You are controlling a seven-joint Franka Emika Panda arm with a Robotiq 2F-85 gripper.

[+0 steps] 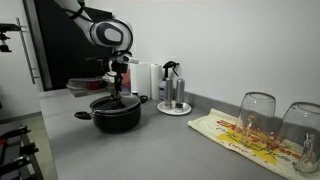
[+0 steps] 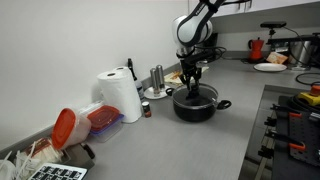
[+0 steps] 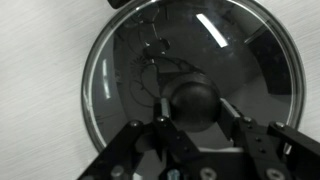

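A black two-handled pot [image 1: 118, 121] stands on the grey counter in exterior view 1, and its glass lid [image 1: 113, 103] is at the pot's mouth. From above, the wrist view shows the clear round lid [image 3: 130, 85] with its dark knob [image 3: 194, 98] in the middle. My gripper is shut on that knob, one finger at either side. Exterior view 2 has the arm reaching down over the pot [image 2: 193, 112]. Whether the lid's rim rests fully on the pot is hard to tell.
A white plate [image 1: 181, 111] with bottles and grinders is behind the pot. Two upturned glass jars [image 1: 256, 112] stand on a patterned cloth [image 1: 222, 127] to the right. In exterior view 2, the counter [image 2: 45, 165] holds red-lidded containers. The counter in front is clear.
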